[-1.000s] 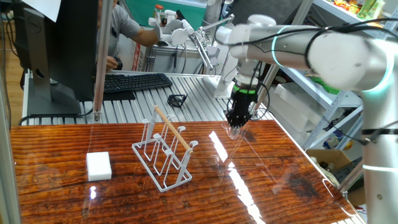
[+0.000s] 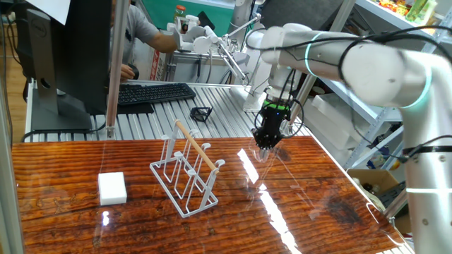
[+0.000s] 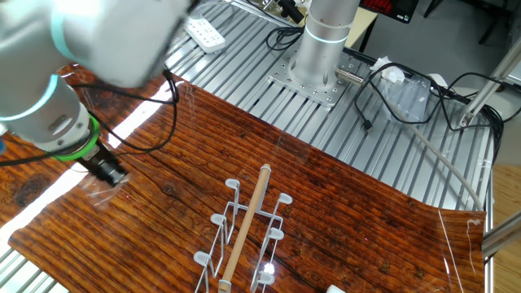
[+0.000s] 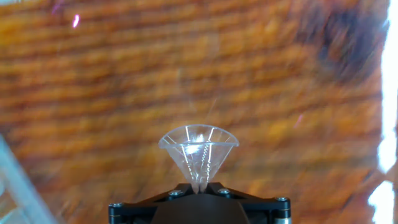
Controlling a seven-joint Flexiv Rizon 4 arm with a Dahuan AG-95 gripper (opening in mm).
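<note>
A clear, cone-shaped piece like a funnel or the bowl of a glass (image 4: 199, 152) is gripped by its narrow end in the wrist view, wide rim facing away from my gripper. The fingers are shut on it. In exterior view 1 my gripper (image 2: 264, 146) points down over the far right part of the wooden table. Exterior view 2 shows the gripper (image 3: 120, 179) to the left of a white wire rack (image 3: 220, 236), well apart from it. The clear piece is only faintly visible in both exterior views.
The rack has a wooden top bar (image 2: 195, 144) and upright capped prongs. Left of it lies a white block (image 2: 111, 188). Bright glare strips the table (image 2: 304, 162) right of the rack. A keyboard (image 2: 157, 93) and monitor (image 2: 60, 70) stand behind, beyond the table's edge.
Over the last second my gripper has shifted slightly left and a little lower in exterior view 1, with the clear piece still at its tip. The rack and white block have not moved.
</note>
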